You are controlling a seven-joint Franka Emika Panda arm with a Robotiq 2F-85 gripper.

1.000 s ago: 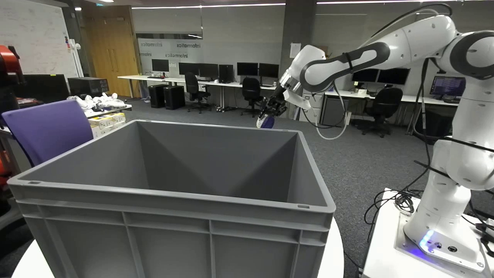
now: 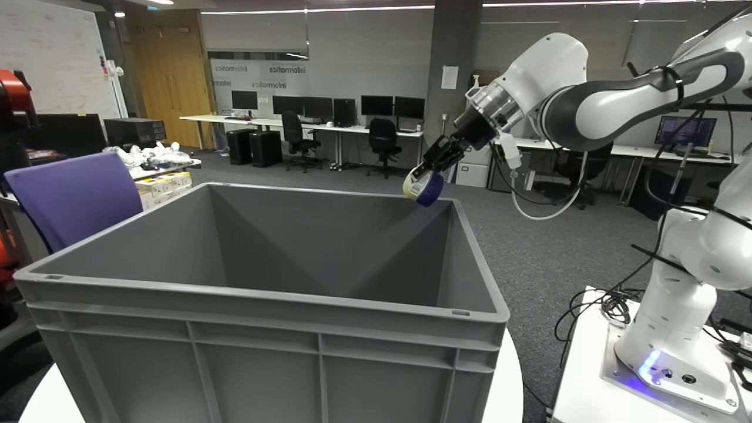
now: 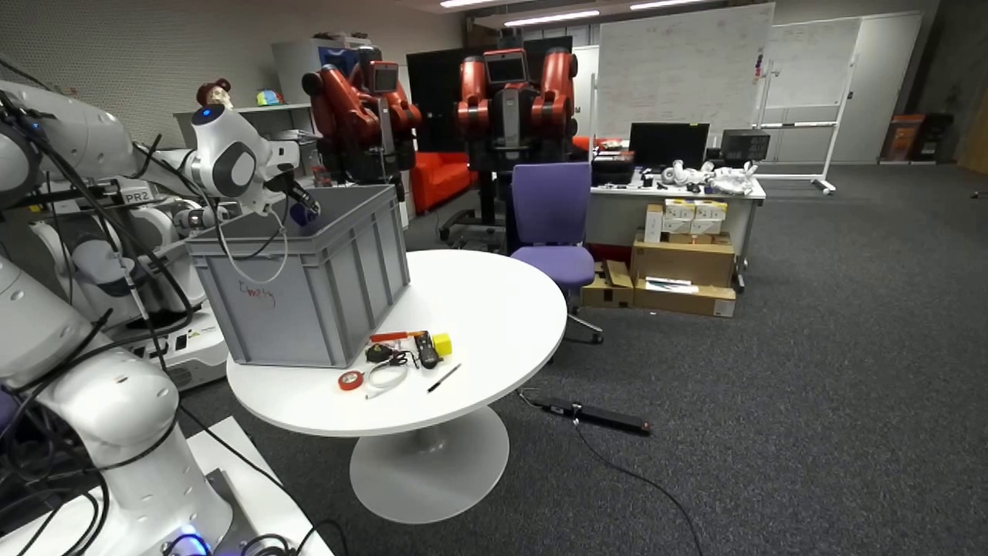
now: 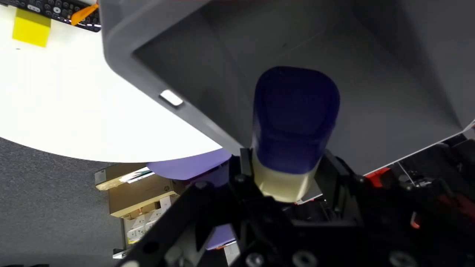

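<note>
My gripper point(image 2: 431, 163) is shut on a rounded dark blue and cream object point(image 2: 425, 187). In exterior view 1 the object overlaps the far rim of a large grey bin point(image 2: 310, 295), near its far right corner. The wrist view shows the object's dark blue part point(image 4: 296, 109) pointing away from me over the bin's inside, its cream part point(image 4: 285, 180) between the black fingers. In exterior view 2 the gripper point(image 3: 306, 196) tilts down at the bin's top, and the object point(image 3: 303, 214) is partly hidden. Most of the bin's floor is out of sight in the exterior views.
The bin stands on a round white table point(image 3: 495, 296). Beside it lie red tape point(image 3: 351, 380), scissors point(image 3: 400, 358), a yellow block point(image 3: 442, 344), a black remote point(image 3: 427, 350) and other small items. A purple chair point(image 3: 552, 208) stands behind the table.
From beyond the bin's far rim, my gripper has come to the bin's far right corner with the object still held. The arm has swung and its elbow has shifted right in exterior view 1.
</note>
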